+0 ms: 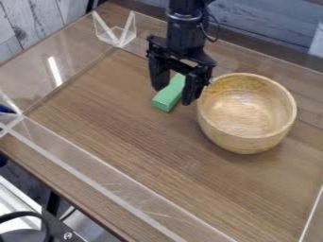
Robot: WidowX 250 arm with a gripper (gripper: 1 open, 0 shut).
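Observation:
My black gripper (177, 76) hangs from the top centre, lowered over a green block (167, 95) that lies on the wooden table (101, 142). Its dark fingers partly cover the block's upper part. Whether they touch or hold it, and how far they stand apart, I cannot tell.
A large wooden bowl (246, 118) sits just right of the gripper and block. A clear wire-like holder (116, 28) stands at the back left. The left and front of the table are mostly free, with dark cables at the lower left.

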